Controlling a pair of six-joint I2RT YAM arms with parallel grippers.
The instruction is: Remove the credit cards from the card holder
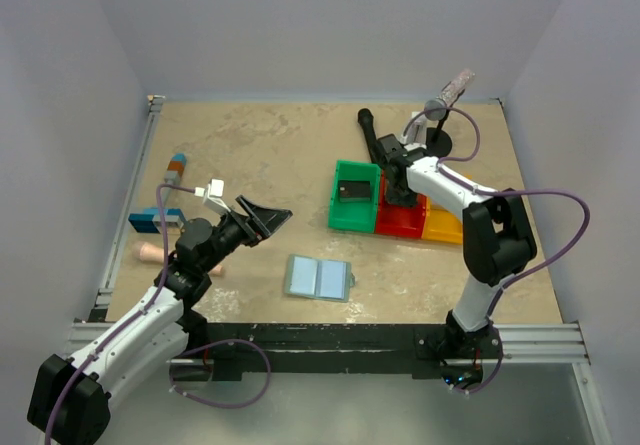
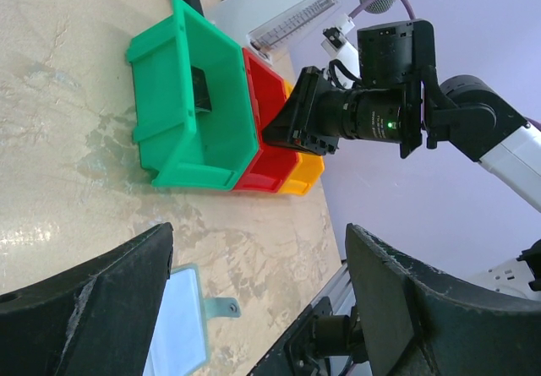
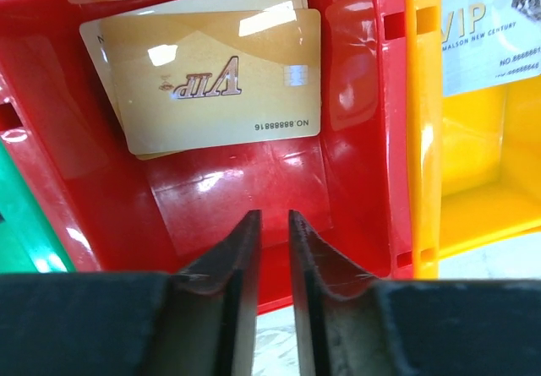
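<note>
A gold VIP card (image 3: 216, 76) lies on top of paler cards (image 3: 190, 6) in the red bin (image 3: 355, 156), towards its far end. Over the bare near part of that bin, my right gripper points at the cards; its fingertips are a narrow gap apart with nothing between. A flat, opened case with two pale halves (image 1: 318, 277), seemingly the card holder, lies on the table's front part; its contents cannot be made out. Behind and left of it hangs my left gripper, its fingers wide apart and empty.
The green bin (image 1: 333, 205) left of the red one holds a black object (image 1: 354, 190). On the right, the yellow bin (image 3: 427, 182) holds a silver card (image 3: 490, 38). A microphone (image 1: 369, 135) lies behind. Left-centre table is clear.
</note>
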